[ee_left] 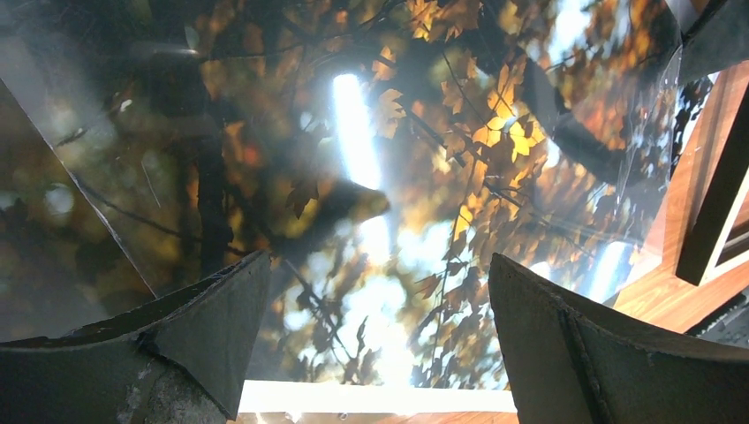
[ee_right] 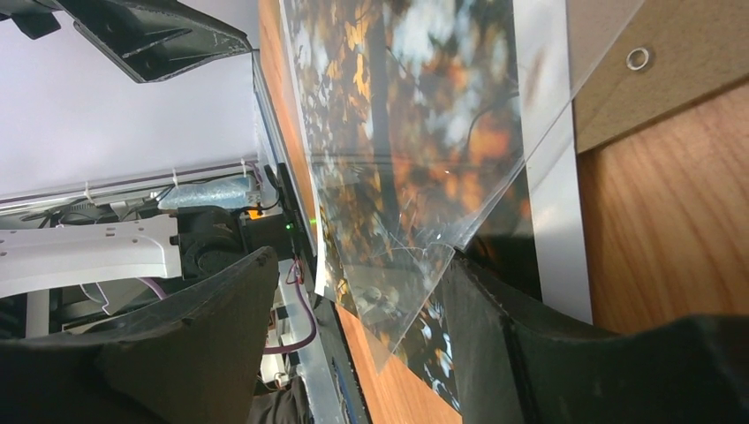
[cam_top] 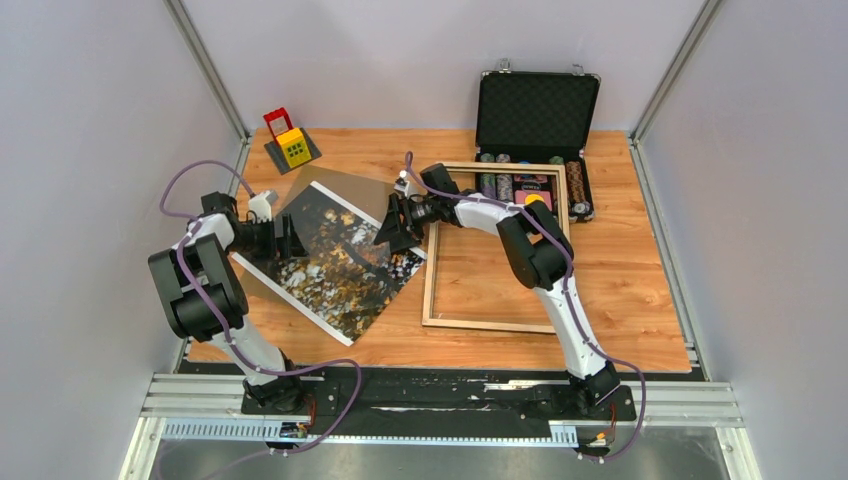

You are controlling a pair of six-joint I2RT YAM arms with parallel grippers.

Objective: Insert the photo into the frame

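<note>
The photo [cam_top: 350,265], an autumn-leaf print with white borders, lies slanted on a brown backing board [cam_top: 355,188]. A clear sheet [ee_right: 415,221] rises over the photo, its bent edge meeting the tip of one right finger in the right wrist view. My right gripper [cam_top: 388,240] is at the photo's right corner, fingers apart, and no grip on the sheet shows. Over the photo's left corner, my left gripper stands open with nothing visibly pinched. The empty wooden frame [cam_top: 490,325] lies to the right, its upper left part covered by my right arm.
An open black case [cam_top: 537,110] with chips stands behind the frame, whose far end overlaps it. A yellow and red toy [cam_top: 293,147] sits at the back left. Bare table [cam_top: 630,280] shows right of the frame.
</note>
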